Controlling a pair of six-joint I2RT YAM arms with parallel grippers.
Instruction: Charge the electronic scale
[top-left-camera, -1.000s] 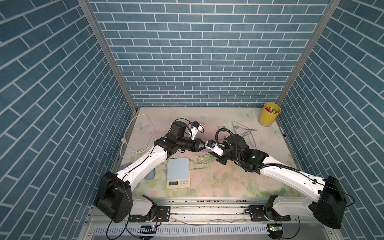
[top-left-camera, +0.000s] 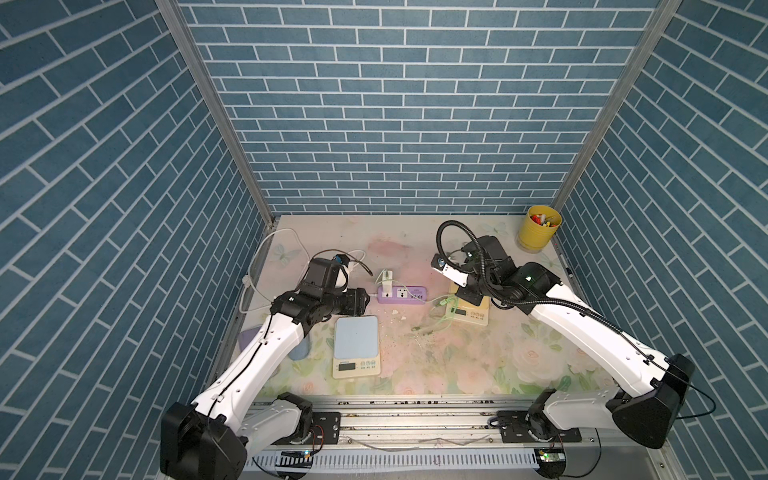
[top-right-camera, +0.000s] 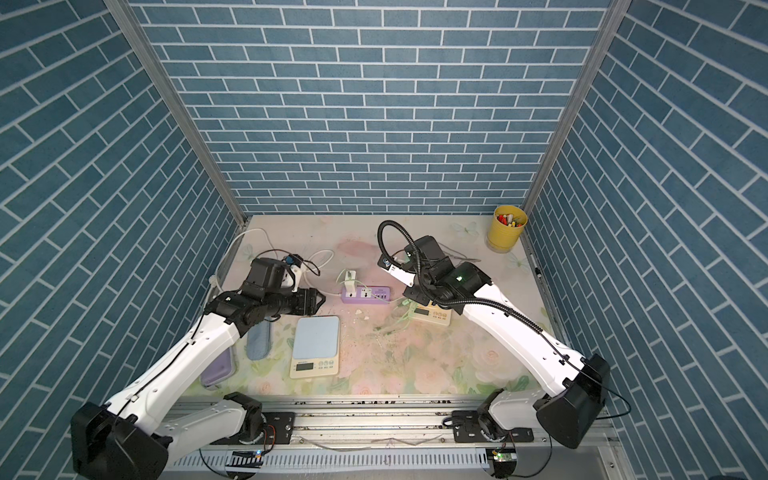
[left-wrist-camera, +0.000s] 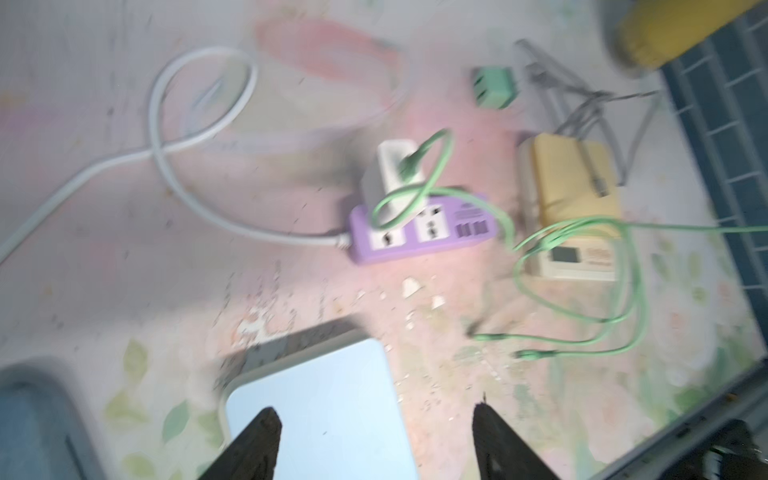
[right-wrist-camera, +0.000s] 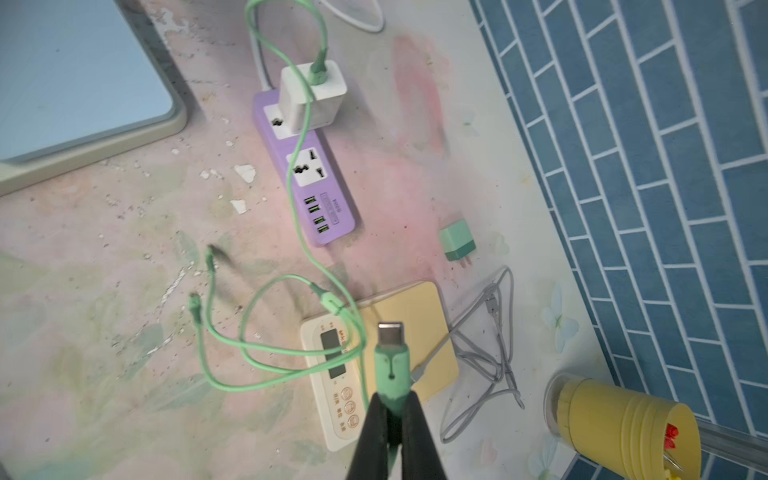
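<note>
My right gripper is shut on a green cable's plug (right-wrist-camera: 392, 360), its metal tip pointing out, above the yellow scale (right-wrist-camera: 420, 336). My left gripper is open and empty, above the grey-topped scale (left-wrist-camera: 312, 408). Between the scales lies a purple power strip (right-wrist-camera: 332, 212) with a white charger (right-wrist-camera: 320, 104) in it; a green cable runs from the charger's top. More green cable ends lie on the table and across the yellow scale.
A yellow cup (right-wrist-camera: 608, 424) stands at the back right, near grey cables (right-wrist-camera: 500, 360) and a small green adapter (right-wrist-camera: 456, 240). Blue trays (left-wrist-camera: 36, 432) lie at the left; a white cable loops there. The front middle is fairly clear.
The two grippers, which met above the power strip, have moved apart: my left one leftward, my right one rightward and up.
</note>
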